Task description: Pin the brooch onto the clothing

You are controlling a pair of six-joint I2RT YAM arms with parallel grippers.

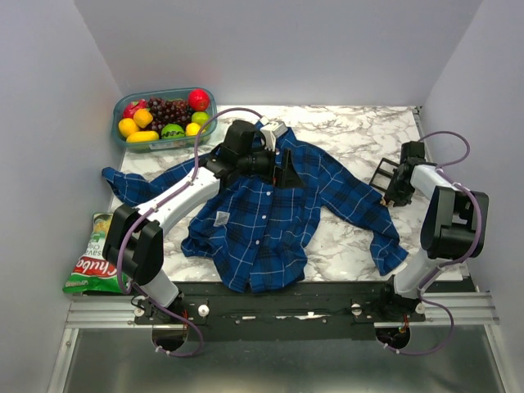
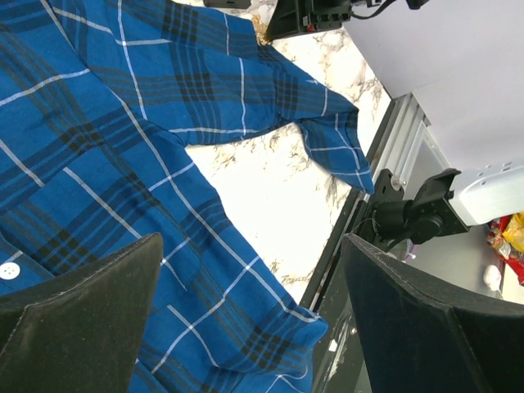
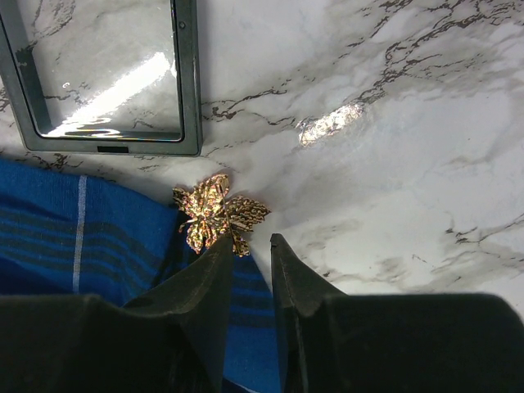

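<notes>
The gold leaf-shaped brooch (image 3: pixel 214 211) lies at the edge of a sleeve of the blue plaid shirt (image 3: pixel 115 225), partly over the marble. My right gripper is low beside it, its fingers part open with a narrow gap. The left finger's tip overlaps the brooch's lower edge in the right wrist view; whether they touch I cannot tell. Nothing is held between the tips. In the top view the shirt (image 1: pixel 254 221) is spread out, sleeves to both sides. Over its upper chest hangs my left gripper (image 1: pixel 277 172), open and empty.
A dark-framed clear box (image 3: pixel 190 90) sits just beyond the brooch. A fruit basket (image 1: pixel 155 146) stands at the back left, a snack bag (image 1: pixel 92 258) at the front left. Bare marble (image 3: pixel 409 164) lies right of the brooch.
</notes>
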